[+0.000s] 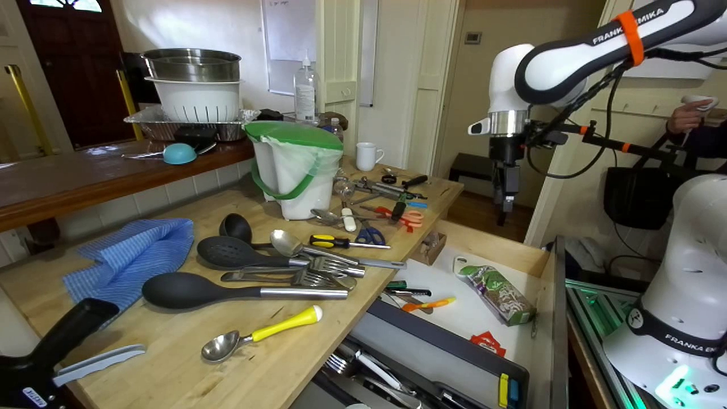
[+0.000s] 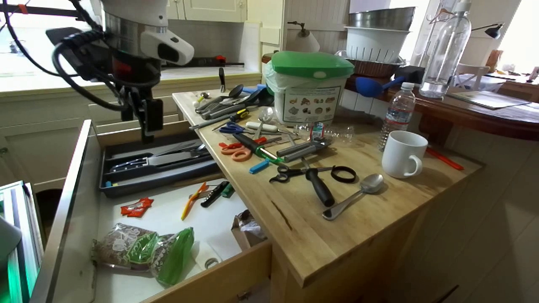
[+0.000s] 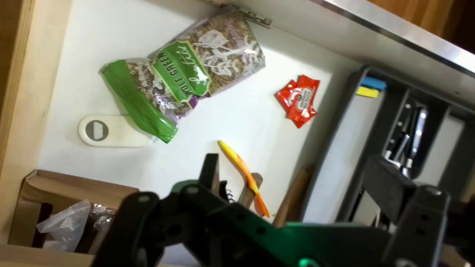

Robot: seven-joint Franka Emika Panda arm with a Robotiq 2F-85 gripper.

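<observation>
My gripper (image 1: 504, 208) hangs high above the pulled-out drawer (image 2: 136, 174), pointing down. In the wrist view its two fingers (image 3: 386, 189) stand wide apart, open, with nothing held between them. Below lie a bag of green lentils (image 3: 184, 73), red packets (image 3: 301, 100) and an orange-yellow tool (image 3: 242, 169) on the white drawer floor. The dark cutlery tray (image 2: 151, 184) holds knives and other cutlery. Part of the tray is hidden behind my fingers in the wrist view.
Beside the drawer, the wooden counter (image 1: 163, 354) carries ladles, forks, scissors and a yellow-handled scoop (image 1: 284, 324). A green-lidded bin (image 2: 309, 106) and a white mug (image 2: 402, 153) stand there too. An open cardboard box (image 3: 75, 189) sits in one drawer corner. Bare drawer floor surrounds the red packets.
</observation>
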